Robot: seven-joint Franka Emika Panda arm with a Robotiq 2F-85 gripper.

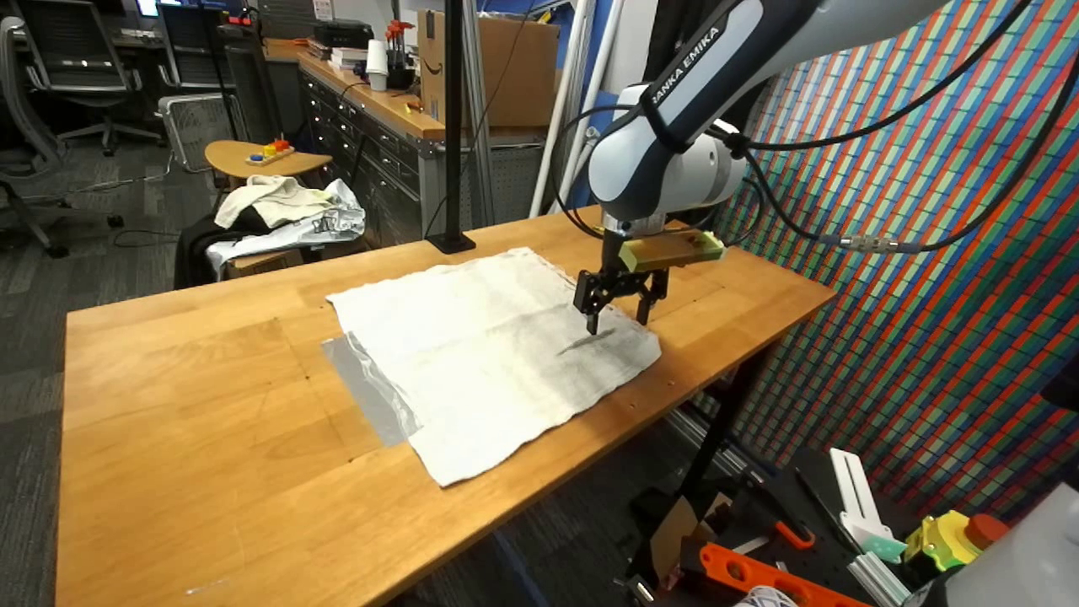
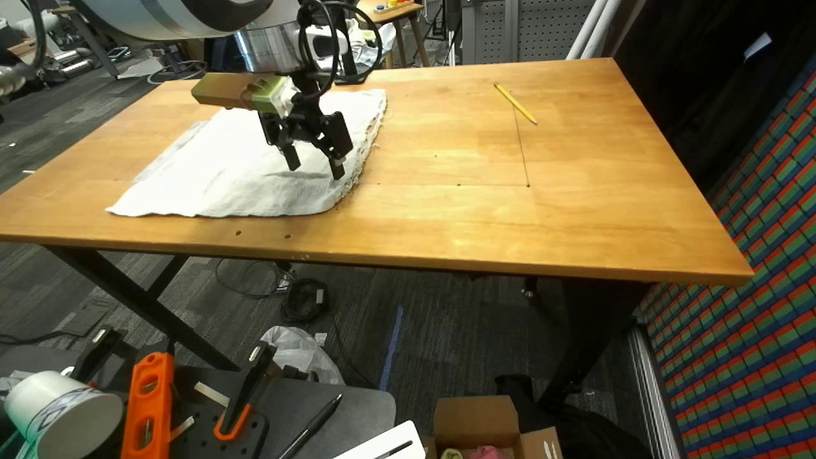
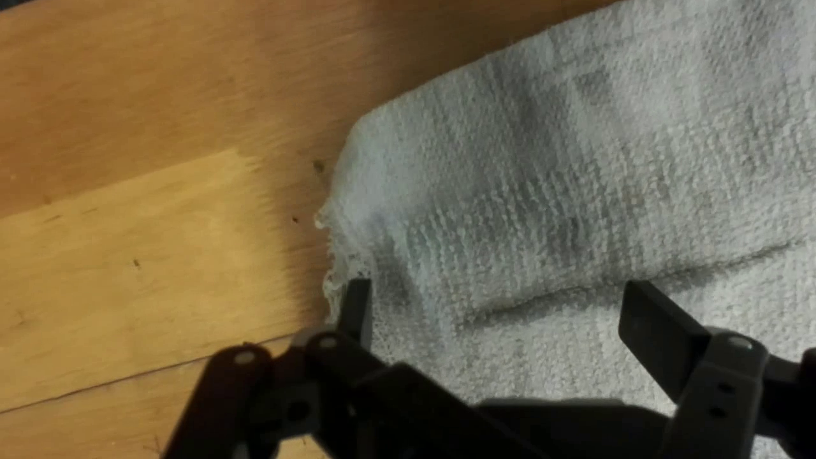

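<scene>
A white cloth (image 1: 475, 354) lies spread on the wooden table, with a small raised crease near one corner. My gripper (image 1: 619, 325) hangs low over that corner, its fingers open. In the wrist view the cloth (image 3: 535, 199) passes beneath the gap of the gripper, and one finger (image 3: 356, 313) is close to its frayed edge. Nothing is held between the fingers. From the other side, the gripper (image 2: 315, 173) is seen over the cloth (image 2: 229, 176); whether the fingertips touch the fabric I cannot tell.
A grey flat sheet (image 1: 366, 394) shows from under the cloth's far side from the arm. On the table lies a yellow pencil (image 2: 516, 104), well away from the cloth. The rest of the wooden table (image 2: 459, 222) is clear.
</scene>
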